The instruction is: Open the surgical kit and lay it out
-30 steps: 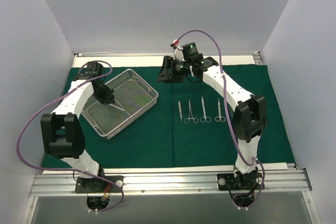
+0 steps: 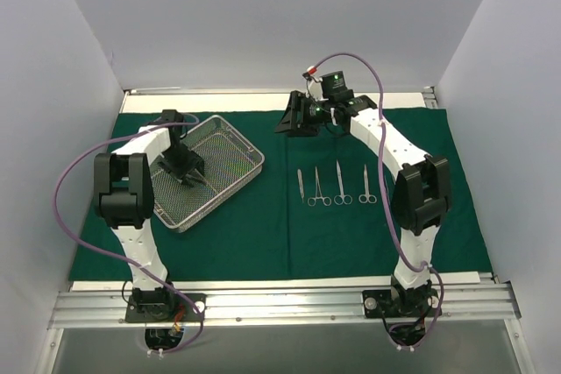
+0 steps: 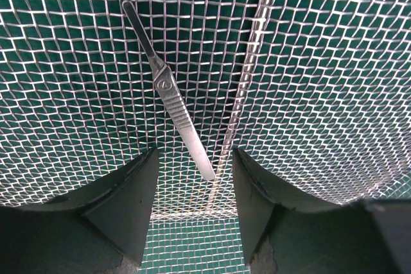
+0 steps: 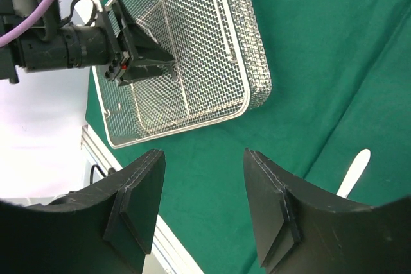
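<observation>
A metal scalpel handle (image 3: 180, 110) lies on the mesh floor of the wire tray (image 2: 237, 190). My left gripper is over it, fingers apart on either side of its lower end, holding nothing. In the top view that gripper is inside the tray's area. My right gripper is open above the cloth right of the tray; a slim silver instrument (image 4: 352, 174) lies below it.
A row of instruments, including scissors (image 2: 343, 194) and clamps (image 2: 319, 197), lies on the green cloth (image 2: 289, 251) at the right. The front middle of the cloth is clear. Pale walls stand at both sides.
My left arm has swung rightward and straightened, its gripper shifting within the tray's area. My right arm has moved slightly to the right.
</observation>
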